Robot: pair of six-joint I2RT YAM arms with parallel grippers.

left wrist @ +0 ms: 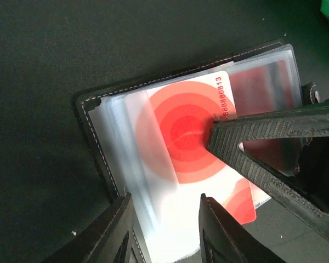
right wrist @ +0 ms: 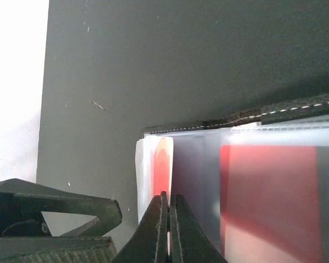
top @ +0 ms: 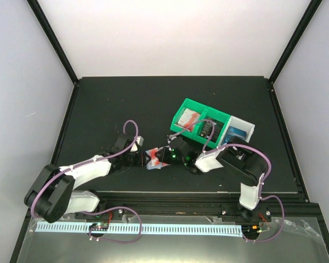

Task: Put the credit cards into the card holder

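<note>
A black-edged card holder (left wrist: 136,224) with clear sleeves lies open on the dark table. A white credit card (left wrist: 178,93) with red-orange circles sits partly under a clear sleeve. My left gripper has its fingers on either side of the holder's near edge, shut on it. From the opposite side, my right gripper is shut on the card's edge; the card (right wrist: 162,164) shows nearly edge-on at its fingertips. Both grippers (top: 147,159) (top: 158,157) face each other in the top view, hiding most of the holder.
Behind the right arm stands a green box (top: 193,103) with a red-and-white card (top: 187,118) and a dark card (top: 210,129) in its compartments. A white tray (top: 244,125) with a blue card (top: 237,133) adjoins it. The table's back left is clear.
</note>
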